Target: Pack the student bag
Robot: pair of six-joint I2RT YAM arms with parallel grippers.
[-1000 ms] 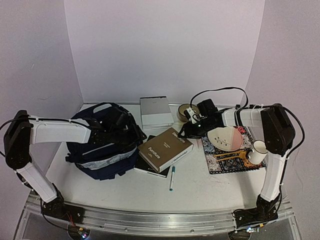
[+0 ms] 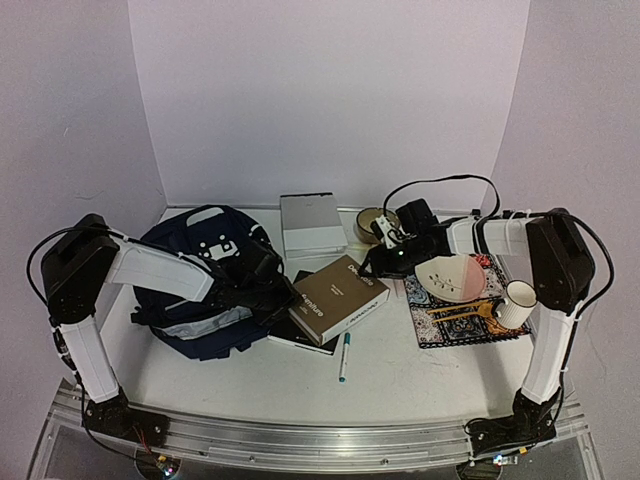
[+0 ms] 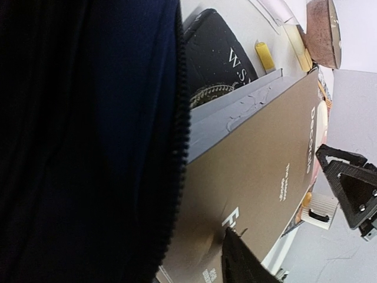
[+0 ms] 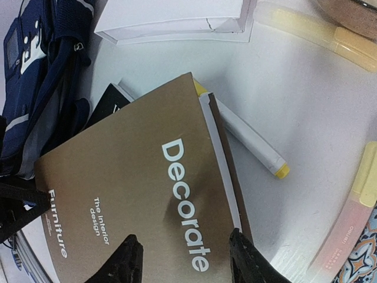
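The brown book (image 2: 338,298), lettered "Decorate" and "Furniture", lies askew on a black book (image 2: 290,336). On the left is the dark blue bag (image 2: 170,312). My left gripper (image 2: 287,298) is at the brown book's left end beside the bag. In the left wrist view, one of its fingers (image 3: 238,259) shows against the cover; dark blue cloth hides the other side, so its grip cannot be told. My right gripper stands open over the "Decorate" end, its fingertips apart and the cover visible between them.
A white box (image 2: 312,225) stands behind the books, with a round container (image 2: 367,222) to its right. A blue-capped pen (image 2: 345,358) lies in front. A plate (image 2: 452,280) and a white mug (image 2: 516,305) occupy the right. The front middle is clear.
My left gripper has moved to the right and toward the front, onto the brown book's left end. That book has shifted slightly right. The right arm looks nearly still.
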